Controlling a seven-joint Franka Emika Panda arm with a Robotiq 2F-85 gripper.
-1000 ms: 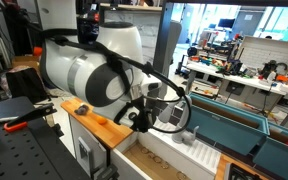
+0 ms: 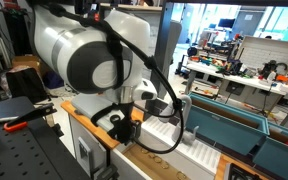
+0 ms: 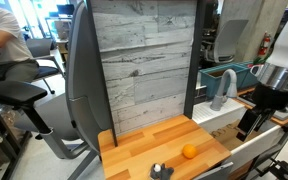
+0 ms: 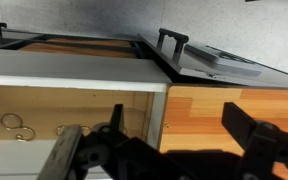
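Observation:
My gripper is open, its two dark fingers wide apart at the bottom of the wrist view and nothing showing between them. It stands over the edge between a pale open drawer (image 4: 64, 103) and a wooden worktop (image 4: 199, 112). Inside the drawer lie several thin metal rings, one of them a ring (image 4: 26, 133) near the left edge. In exterior view 2, an orange ball (image 3: 189, 152) sits on the worktop (image 3: 149, 150), to the left of the gripper. The arm hides part of the worktop in exterior view 1.
A grey faucet (image 2: 183, 112) rises behind the drawer. Blue toolboxes (image 2: 224, 122) stand farther back. Near the front edge of the worktop sits a small dark item with a silvery top (image 3: 159, 170). A black cable loops beside the gripper.
In exterior view 1, the arm and gripper have moved left and somewhat nearer the camera. The gripper now covers more of the worktop, and more of the drawer's inside shows.

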